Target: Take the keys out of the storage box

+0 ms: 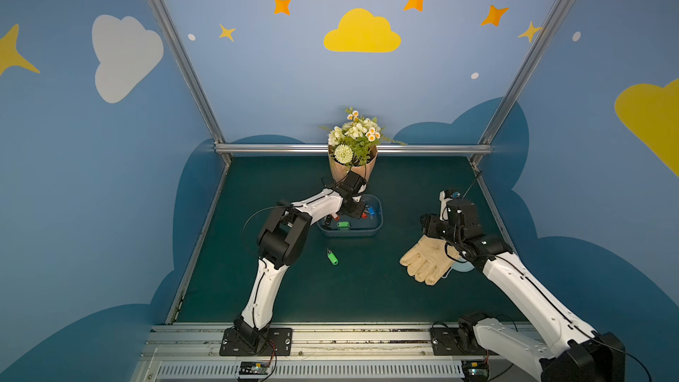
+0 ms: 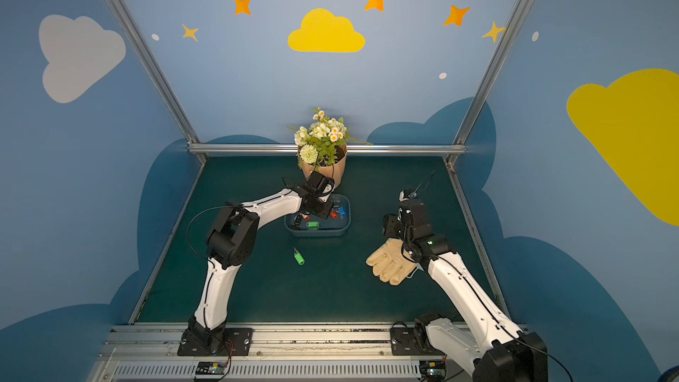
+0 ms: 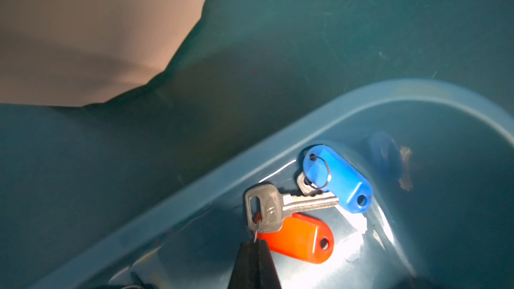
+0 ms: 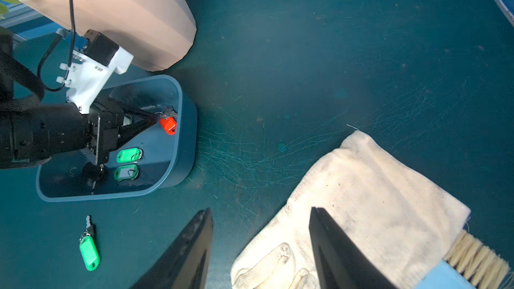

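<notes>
In the left wrist view my left gripper is shut on the thin ring of the red-tagged key. That silver key point(image 3: 267, 208) and its red tag point(image 3: 299, 238) are inside the blue storage box point(image 3: 417, 90). Close by lies a blue-tagged key point(image 3: 340, 179), its tag near the silver key's tip. Two green tags point(image 4: 129, 154) rest in the box in the right wrist view, with a dark key item partly hidden behind the left arm. A green-tagged key point(image 4: 89, 251) lies on the table outside. My right gripper stands open and empty above the glove.
The paper-wrapped flower pot point(image 1: 353, 167) stands right behind the box. A beige glove point(image 1: 430, 258) lies at the right, with a blue-handled brush point(image 4: 476, 259) partly under it. Bare green table separates box and glove.
</notes>
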